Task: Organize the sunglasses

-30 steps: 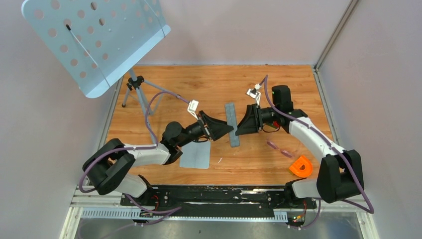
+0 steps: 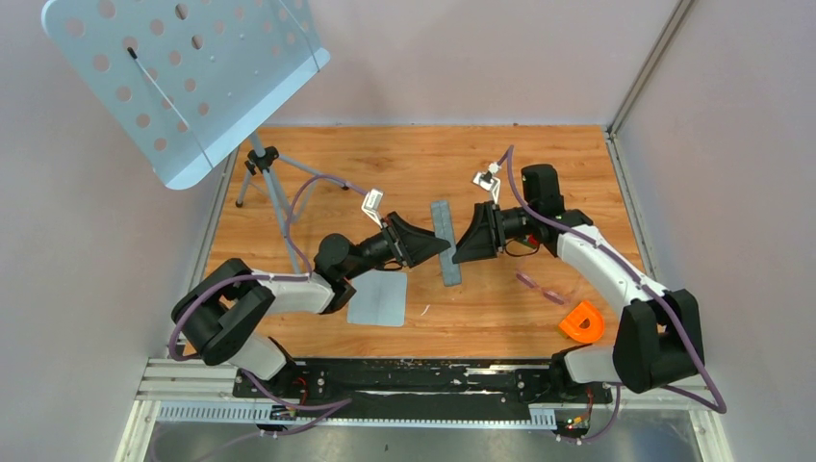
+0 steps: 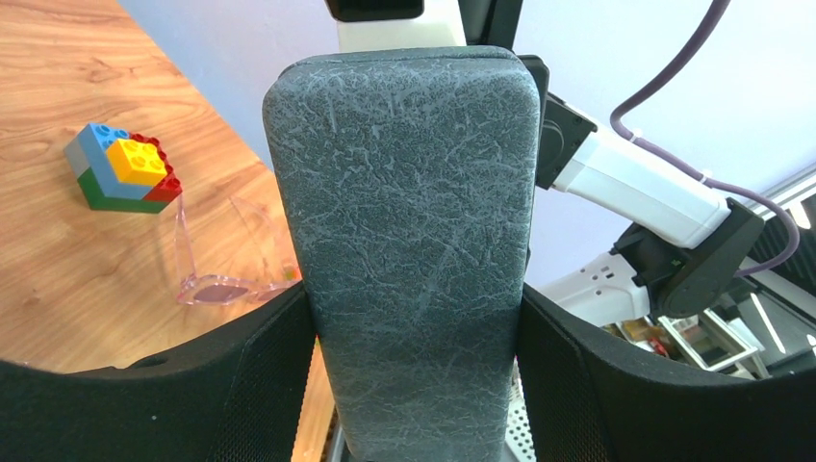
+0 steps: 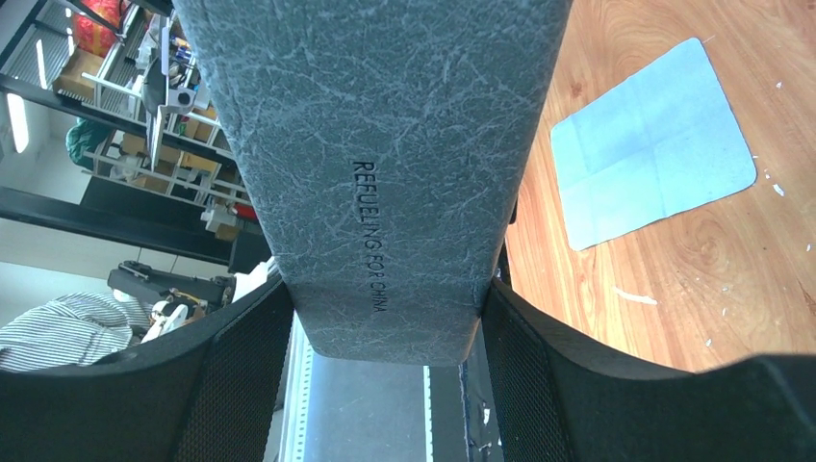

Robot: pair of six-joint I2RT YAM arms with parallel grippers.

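A long grey sunglasses case [image 2: 442,219] is held up between my two grippers, above the table. My right gripper is shut on its edges, near the end lettered "REFUELING FOR CHINA". On the opposite side, the fingers of my left gripper stand partly apart at both edges of the case [image 3: 404,192]; whether they press on it cannot be told. Pinkish clear-framed sunglasses [image 2: 541,288] lie on the table at the right, partly hidden behind the case in the left wrist view. A light blue cloth [image 4: 654,144] lies flat near the left arm.
Colourful toy bricks [image 3: 120,168] sit on the table, mostly hidden by the right arm from above. An orange object [image 2: 583,322] rests at the front right. At the left stands a tripod [image 2: 269,192]. The far middle of the table is bare.
The case and the right gripper have shifted very slightly left. The left arm's elbow has moved a little right, while its gripper stays almost in place. Sunglasses and cloth have not moved.
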